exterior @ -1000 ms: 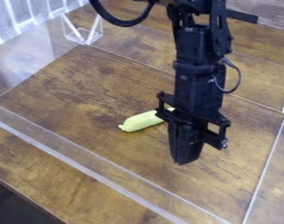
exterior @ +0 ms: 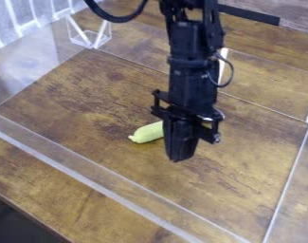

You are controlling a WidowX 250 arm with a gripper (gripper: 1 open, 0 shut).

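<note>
My black gripper point(exterior: 182, 147) points down over the middle of the wooden tray floor, its tip just right of a pale yellow-green elongated object point(exterior: 146, 133). That object lies on the wood and runs partly behind the gripper. Whether the fingers are open or shut does not show.
Clear plastic walls edge the wooden work area point(exterior: 81, 95). A white wire-like frame point(exterior: 86, 33) stands at the back left. A small white item shows behind the arm on the right. The floor to the left and front is clear.
The gripper has moved left and back, closer to the pale yellow-green object, which appears to lie where it was.
</note>
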